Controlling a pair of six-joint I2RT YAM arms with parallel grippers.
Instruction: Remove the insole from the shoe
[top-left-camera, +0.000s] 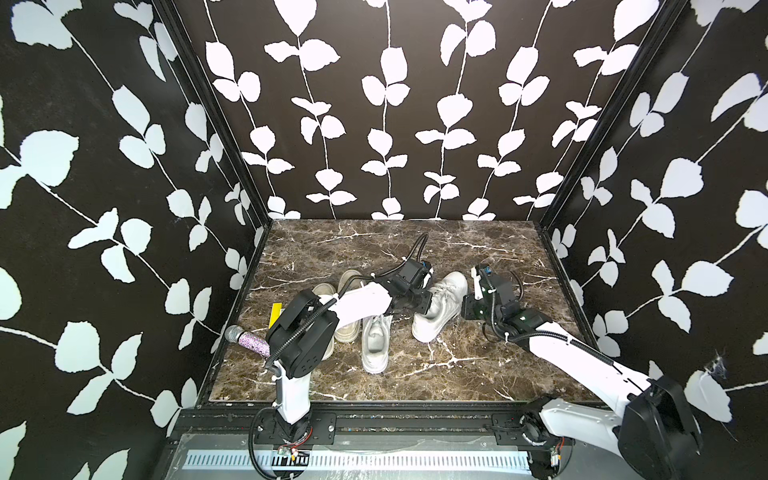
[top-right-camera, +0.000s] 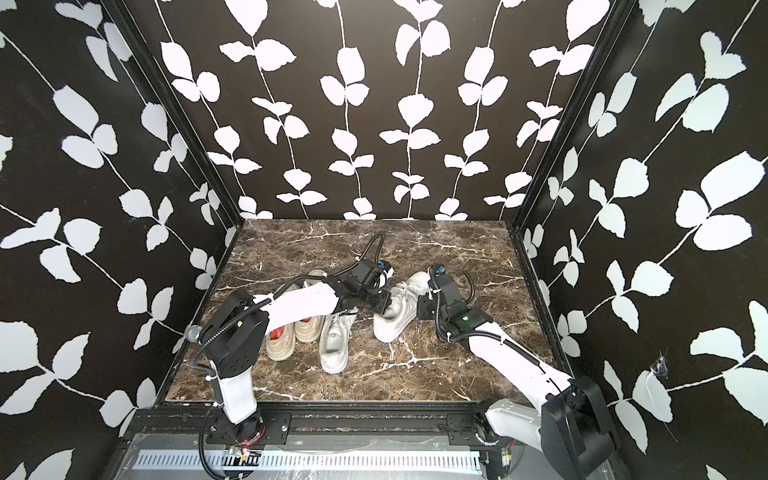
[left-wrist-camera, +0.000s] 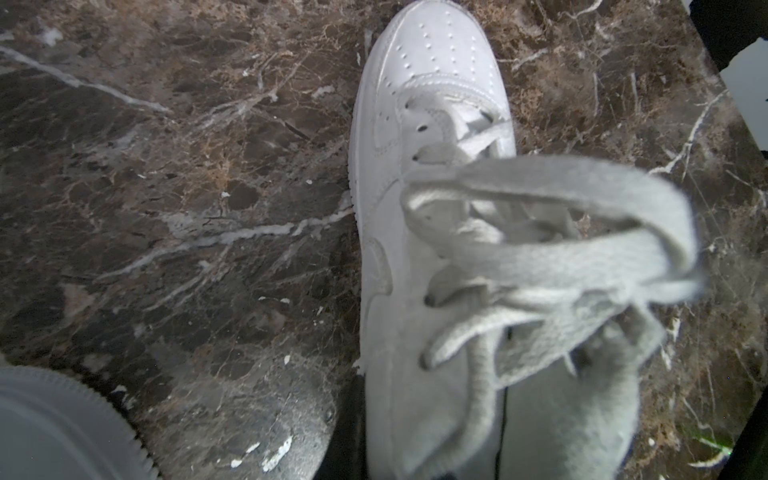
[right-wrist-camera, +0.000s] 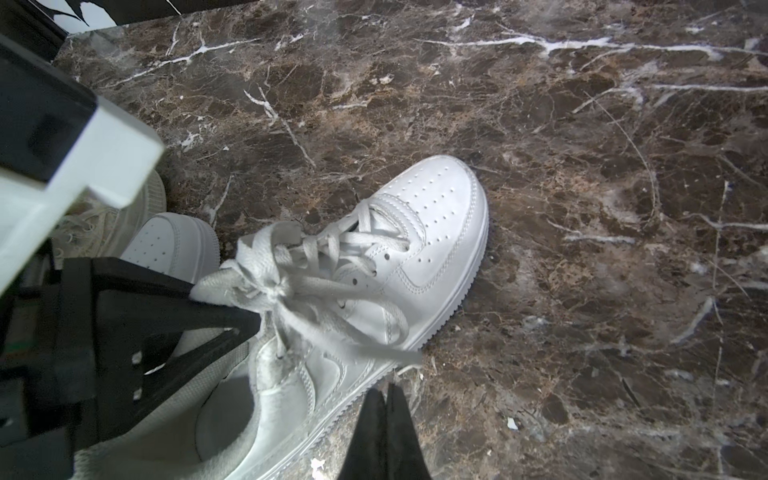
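A white laced sneaker (top-left-camera: 438, 308) (top-right-camera: 400, 312) (right-wrist-camera: 432, 216) stands near the middle of the table, toe to the back. My left gripper is shut on its tongue and laces, over the shoe's opening; its fingertips are hidden in the left wrist view, where the laces fill the middle (left-wrist-camera: 544, 256). My right gripper is shut with nothing seen between its fingers, at the sneaker's right side. The insole is hard to make out inside the shoe's partly hidden opening.
A second white sneaker (top-left-camera: 375, 352) and a beige pair (top-right-camera: 280, 348) stand to the left, with a yellow object (top-left-camera: 276, 313) and a speckled cylinder (top-left-camera: 252, 344) at the far left. The table (top-left-camera: 496, 240) is clear at the back and right.
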